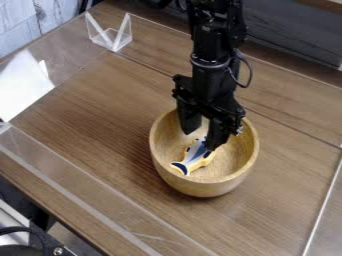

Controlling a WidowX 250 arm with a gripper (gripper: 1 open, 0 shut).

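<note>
A wooden bowl (230, 172) stands on the table at centre right. Inside it lies a small toy (189, 160) with blue, white, yellow and dark patches, partly covered by the gripper. The black gripper (206, 130) reaches down over the bowl, its fingertips at or inside the rim, above the toy's upper end. Whether it grips the toy is not clear.
The wooden table (94, 120) is mostly clear around the bowl. A clear plastic stand (110, 35) is at the back left, and a white sheet (19, 85) at the left edge. A dark cable hangs at the lower left.
</note>
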